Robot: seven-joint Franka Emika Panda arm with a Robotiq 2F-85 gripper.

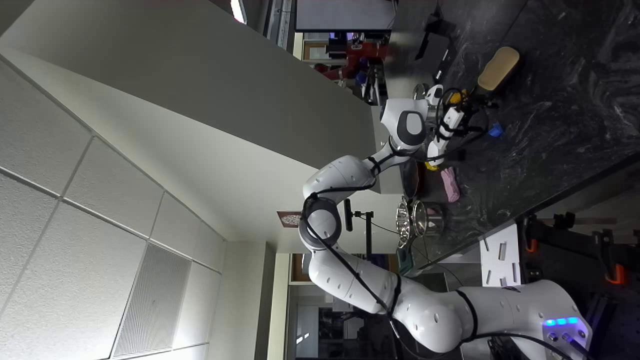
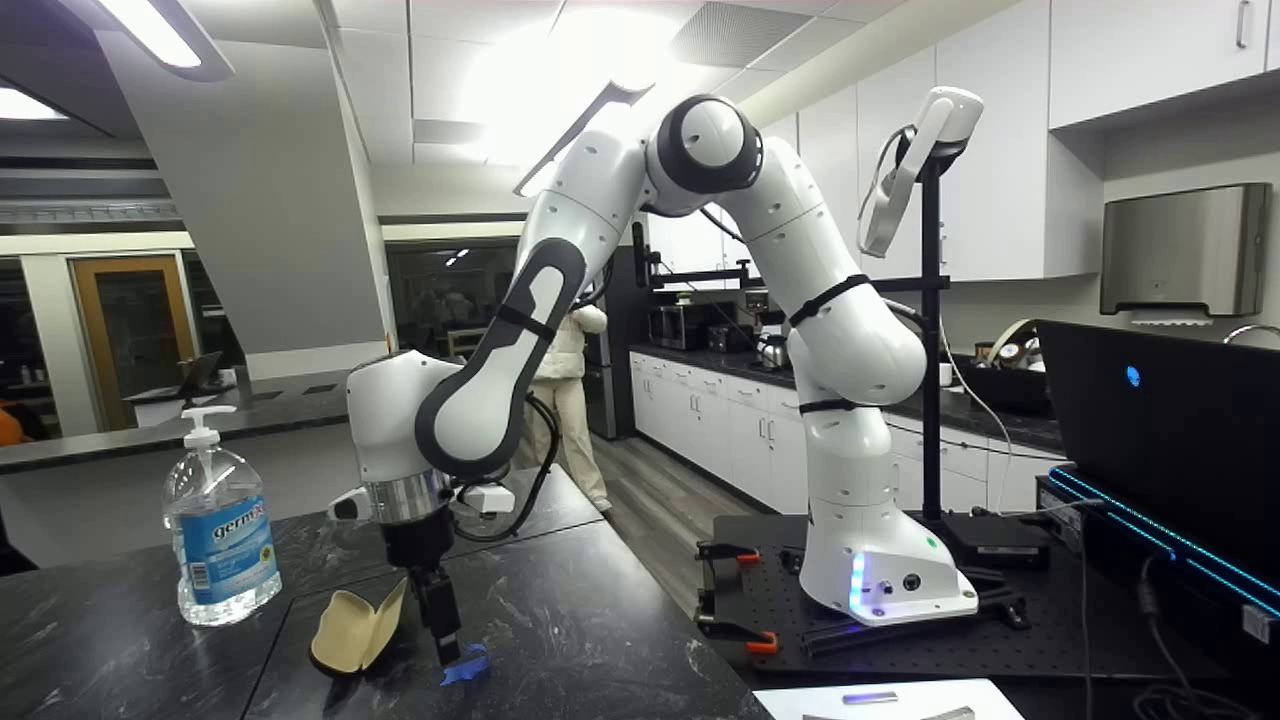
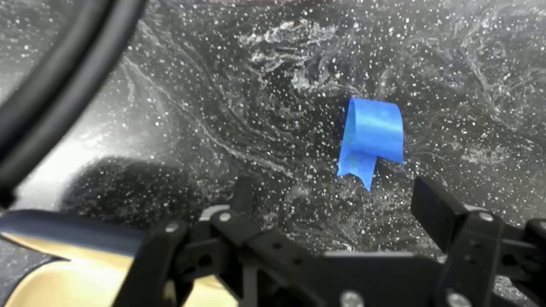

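A curled strip of blue tape (image 3: 376,128) lies on the dark speckled countertop, ahead of my gripper in the wrist view. My gripper stands open, its two fingers (image 3: 435,209) wide apart and only bare counter between them. The tape is apart from both fingers. In the second exterior view the gripper (image 2: 447,654) points down close to the counter, with the tape (image 2: 465,666) just beside its tip. An open case with a tan lining (image 2: 351,630) lies on the other side; the gripper's body partly covers this case (image 3: 66,281) in the wrist view.
A sanitizer bottle (image 2: 226,540) stands behind the case. The first exterior view, turned sideways, shows a pink cloth (image 1: 450,184), a steel pot (image 1: 433,219) and a yellow item (image 1: 459,96) near the arm. Open counter (image 1: 576,102) lies beyond the tape.
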